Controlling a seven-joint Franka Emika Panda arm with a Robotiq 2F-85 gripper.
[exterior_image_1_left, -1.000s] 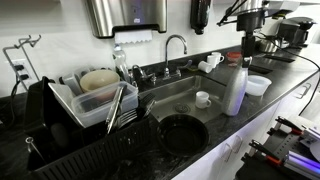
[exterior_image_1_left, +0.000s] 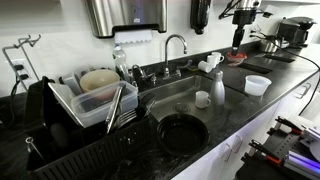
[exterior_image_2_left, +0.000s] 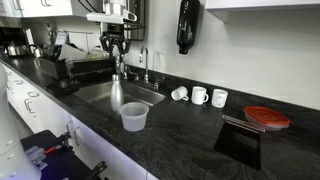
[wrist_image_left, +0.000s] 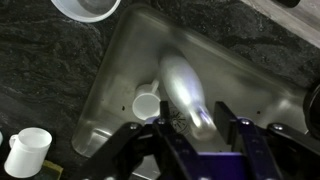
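A silver bottle (exterior_image_1_left: 217, 90) stands in the sink (exterior_image_1_left: 172, 106), close to a white mug (exterior_image_1_left: 202, 99). My gripper (exterior_image_1_left: 237, 47) is above and to the right of it in the first exterior view, with a visible gap between them. From the second exterior view, the bottle (exterior_image_2_left: 116, 93) appears below the gripper (exterior_image_2_left: 116, 50). Looking down in the wrist view, the bottle (wrist_image_left: 182, 82) lies beyond the fingers, near the mug (wrist_image_left: 146, 101). The dark fingers look spaced apart, and nothing clearly shows gripped between them; their exact state is hard to make out.
A white tub (exterior_image_2_left: 133, 117) sits on the counter beside the sink. Behind are white mugs (exterior_image_2_left: 199, 95) and a red bowl (exterior_image_2_left: 266, 117). A black dish rack (exterior_image_1_left: 75, 135) fills the left counter, and a dark pan (exterior_image_1_left: 182, 133) sits at the near side.
The bottle was up at the gripper, over the sink's right side; now it is lower, farther left and apart from the gripper. My gripper has moved a little left and upward.
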